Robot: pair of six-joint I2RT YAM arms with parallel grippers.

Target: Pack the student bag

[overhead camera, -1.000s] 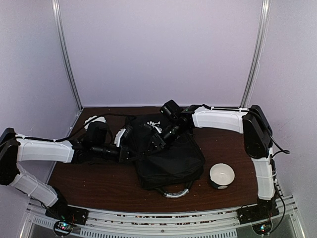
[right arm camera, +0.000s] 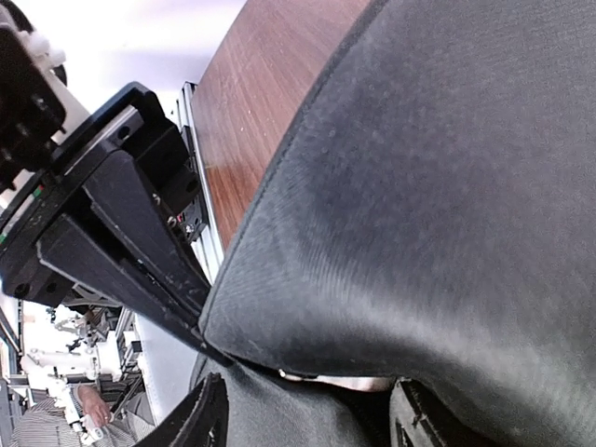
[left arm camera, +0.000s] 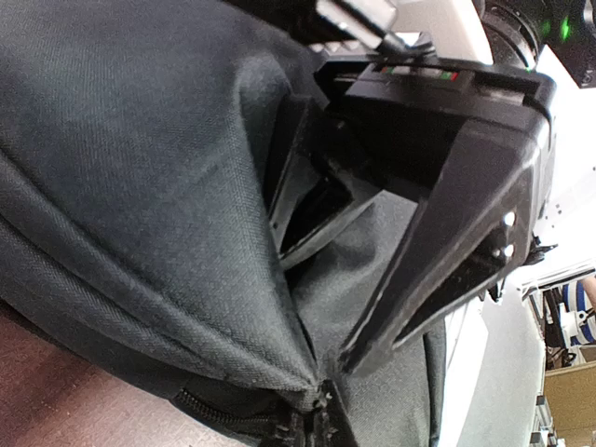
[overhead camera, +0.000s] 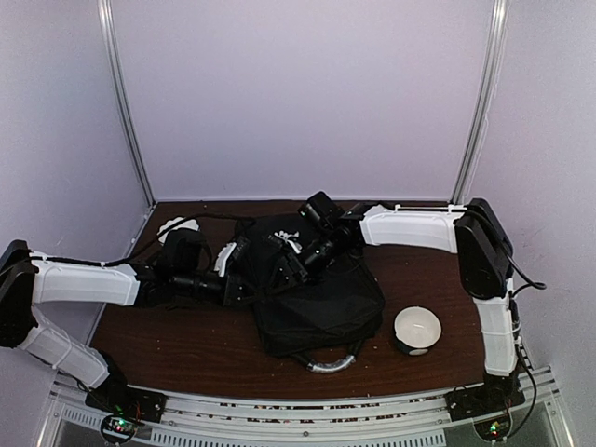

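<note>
The black backpack [overhead camera: 317, 317] lies mid-table with its handle toward the front. My left gripper [overhead camera: 238, 291] is at its left side, shut at the bag's fabric near a zipper corner; whether it pinches anything is hard to see. In the left wrist view its tips sit at the bottom centre by the fabric edge. My right gripper [overhead camera: 284, 277] is beside it over the bag, open, its two fingers at the bottom of the right wrist view against the fabric, close to the left gripper's tips. A zipper [left arm camera: 209, 410] runs along the bag's lower edge in the left wrist view.
A white bowl [overhead camera: 417, 328] stands on the wooden table right of the bag. A white object [overhead camera: 175, 225] at the back left is partly hidden behind the left arm. The table's front corners are mostly clear.
The right arm has shifted slightly over the last second. The left arm and bag look unchanged.
</note>
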